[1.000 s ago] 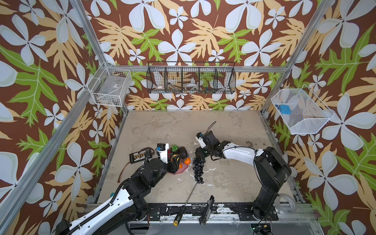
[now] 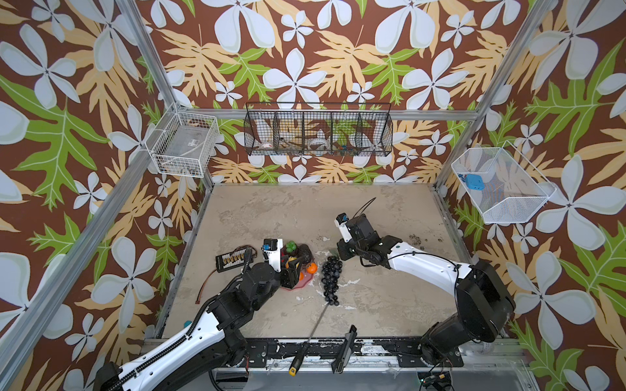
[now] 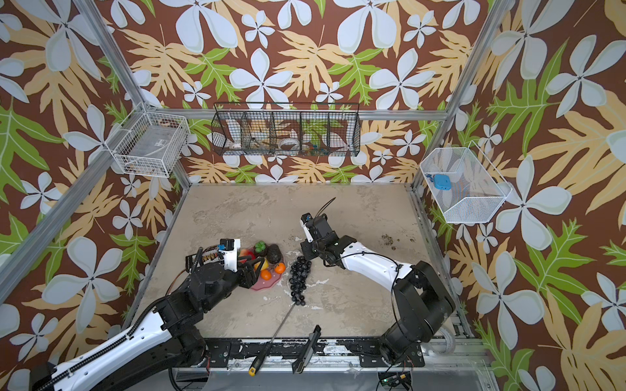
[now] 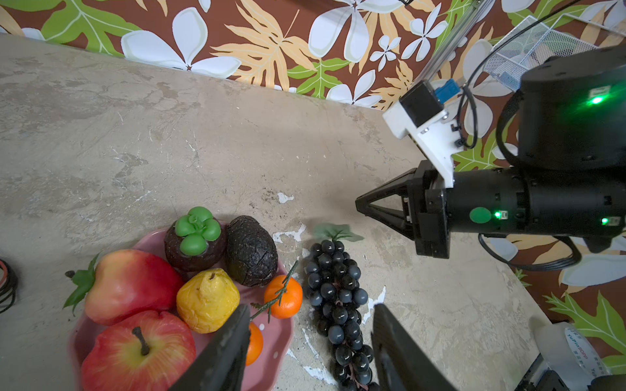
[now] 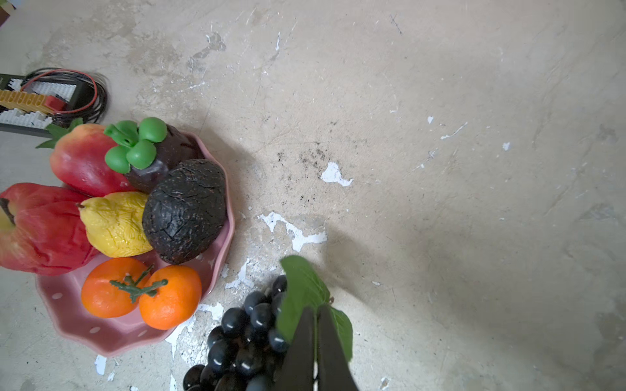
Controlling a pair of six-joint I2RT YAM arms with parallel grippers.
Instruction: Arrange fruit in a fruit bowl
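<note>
A pink scalloped dish (image 5: pixel 71 312) holds a red apple (image 4: pixel 140 352), a mango-like fruit (image 4: pixel 133 290), a yellow pear (image 4: pixel 205 303), an avocado (image 4: pixel 251 251), a mangosteen (image 4: pixel 186 254) and oranges (image 5: pixel 169 299). A long bunch of black grapes (image 4: pixel 342 306) lies right of the dish, outside it, with a green leaf (image 5: pixel 300 286) at its top. My right gripper is shut above that leaf, its fingers apparently empty. My left gripper is open over the front of the dish and grapes, empty.
A battery holder with wires (image 2: pixel 231 259) lies left of the dish. A long screwdriver (image 2: pixel 300 358) lies at the front. Wire baskets (image 2: pixel 316 130) hang on the walls. The back and right of the table are mostly clear.
My right arm has risen and drawn slightly right, away from the grapes, which stay where they were. The left arm has not moved.
</note>
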